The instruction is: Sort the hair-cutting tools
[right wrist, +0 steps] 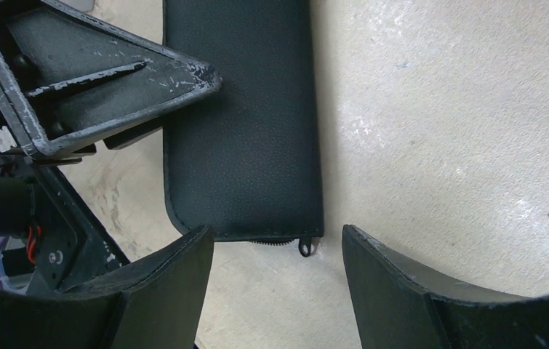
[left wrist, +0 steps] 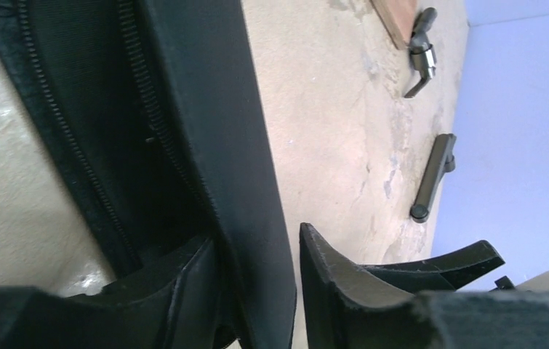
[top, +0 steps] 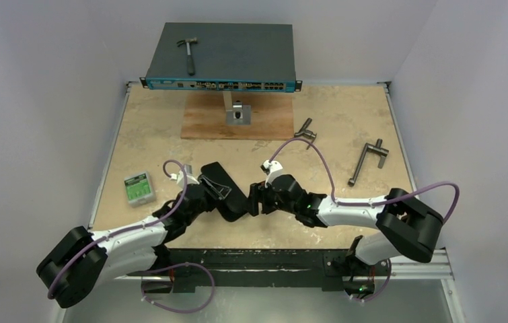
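A long black zip case (top: 224,195) lies aslant on the table between the two arms. My left gripper (top: 223,191) is over its left side. In the left wrist view one long side of the case (left wrist: 238,145) runs between my part-open left fingers, with a narrow gap beside the right finger (left wrist: 322,276). My right gripper stands open at the near end of the case; in the right wrist view the zip pull (right wrist: 305,247) sits between its fingertips, touching neither. No hair cutting tools show; the inside of the case is hidden.
A clear box with green contents (top: 140,188) stands at the left. Metal fittings (top: 370,158) lie at the right and back right (top: 306,132). A dark rack unit (top: 231,54) bearing a hammer (top: 190,57) overhangs the back. The front-right table is partly bare.
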